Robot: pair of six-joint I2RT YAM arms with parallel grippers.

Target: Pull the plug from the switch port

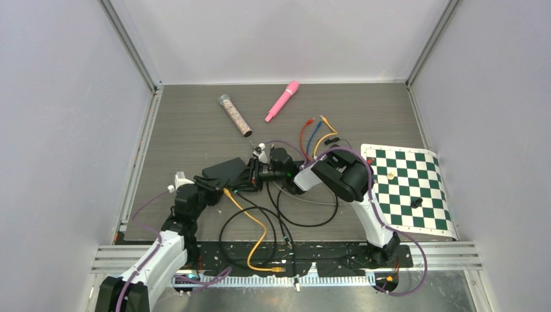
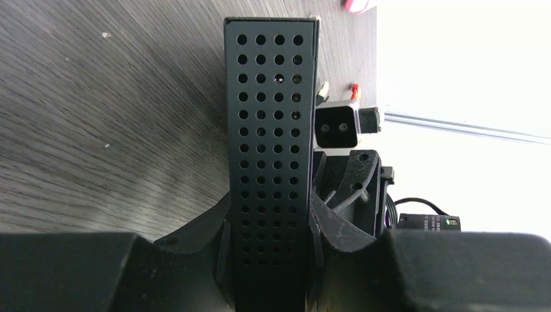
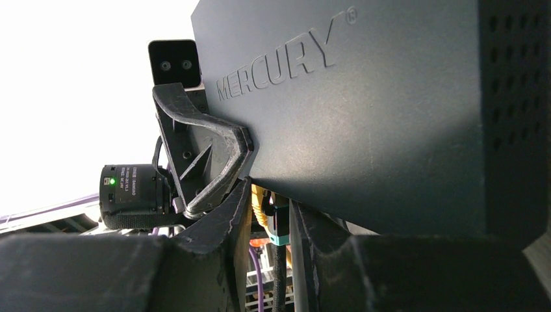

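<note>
The dark MERCURY switch (image 1: 222,168) is held by my left gripper (image 1: 214,184), whose fingers are shut on its perforated end (image 2: 269,130). In the right wrist view the switch's branded face (image 3: 364,110) fills the upper right. Along its lower edge, my right gripper has its fingers either side of a yellow plug (image 3: 258,203) and a black plug with a teal part (image 3: 278,227); the fingers stand part open, and whether they grip either plug is unclear. In the top view my right gripper (image 1: 250,175) is at the switch's right side.
Loose black and yellow cables (image 1: 260,237) lie in front of the switch. Red, blue and yellow cable ends sit behind my right arm. A pink microphone (image 1: 281,101) and a tube (image 1: 235,116) lie at the back; a checkerboard (image 1: 406,188) is on the right.
</note>
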